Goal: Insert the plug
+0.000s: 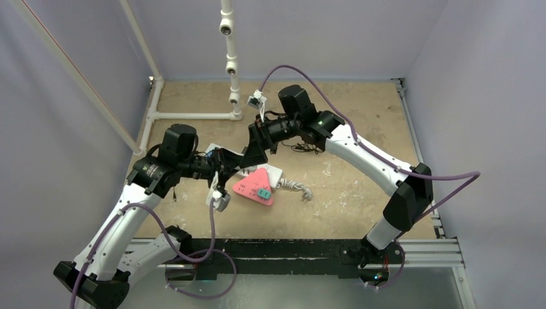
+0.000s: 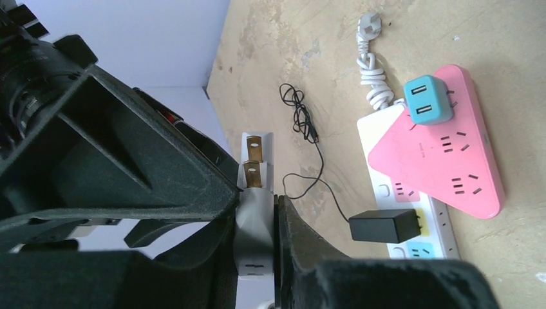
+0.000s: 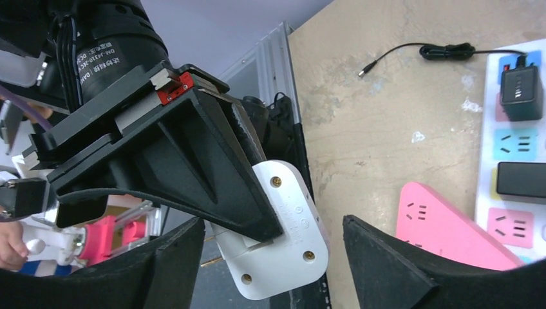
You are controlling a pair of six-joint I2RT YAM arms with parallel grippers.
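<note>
A white plug (image 3: 283, 225) with brass prongs (image 2: 253, 173) is held up between the two grippers above the power strips. My left gripper is shut on it. In the right wrist view my right gripper has its fingertips apart around the plug; whether they touch it is unclear. A pink triangular strip (image 2: 434, 154) carries a cyan cube adapter (image 2: 428, 100). Beside it lies a white strip (image 3: 489, 161) with coloured sockets and black adapters (image 3: 521, 93).
A coiled white cord (image 1: 293, 188) and black cables (image 3: 451, 51) lie on the board. A white pipe frame (image 1: 193, 116) stands at the back left. The board's right side is clear.
</note>
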